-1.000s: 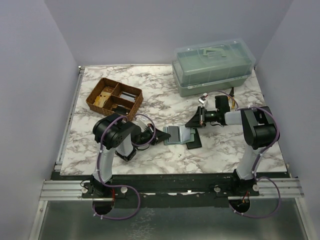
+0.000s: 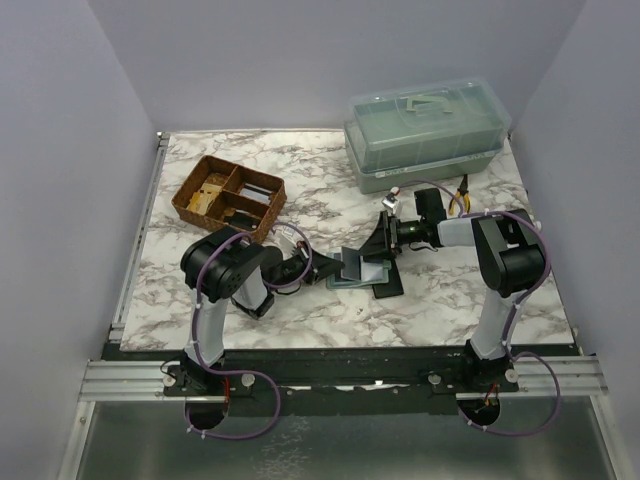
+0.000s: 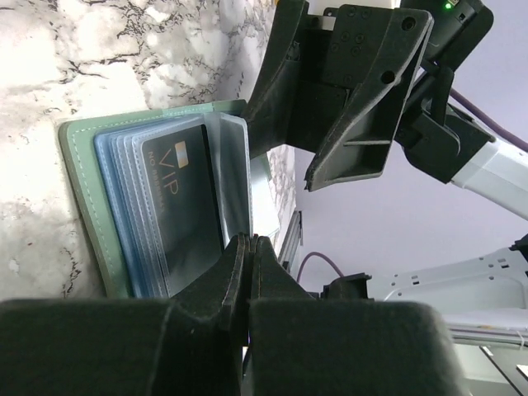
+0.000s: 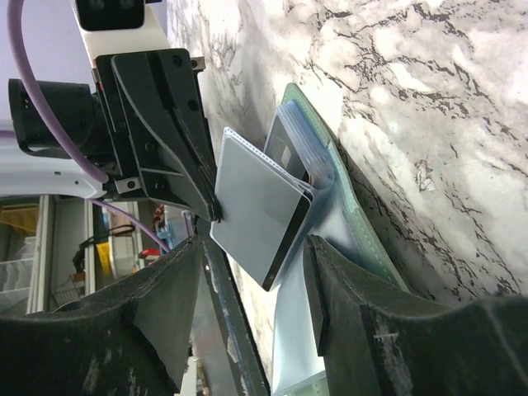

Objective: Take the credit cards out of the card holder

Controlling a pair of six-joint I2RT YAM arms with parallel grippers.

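The green card holder (image 2: 342, 281) lies open on the marble table, its clear sleeves and a dark VIP card (image 3: 175, 208) facing the left wrist camera. My left gripper is shut at the edge of a raised sleeve; whether that edge is between its fingertips is unclear. My right gripper is part open over the sleeves (image 4: 257, 202) from the other side, its fingers either side of the raised sleeve's lower edge. A black pad (image 2: 390, 288) lies under the holder's right end.
A brown compartment box (image 2: 226, 168) sits at the back left. A stacked clear green lidded case (image 2: 425, 135) stands at the back right, with yellow-handled pliers (image 2: 463, 195) below it. The table's centre back and front are clear.
My right gripper has moved left, in over the card holder. My left gripper has risen a little, and the sleeves beside it stand a little more raised.
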